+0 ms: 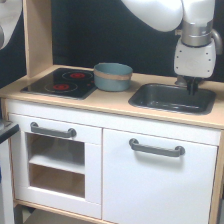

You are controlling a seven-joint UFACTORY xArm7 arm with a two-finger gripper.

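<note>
My white robot hand reaches down from the upper right, with its dark gripper (190, 87) low over the black sink (150, 97), near its right side. The fingers are small and dark against the basin, so whether they stand apart or together is unclear. Nothing can be made out between them. A blue-grey pot (113, 77) with a brownish band stands upright on the counter, just right of the black stovetop (62, 83), well apart from my hand.
The light wood countertop (112, 99) is bare between stovetop and sink except for the pot. Below it are a white oven door (55, 205) with an open window, and a shut white cabinet door (155, 190). Grey handles (157, 148) jut out in front. A dark panel (100, 40) closes the back.
</note>
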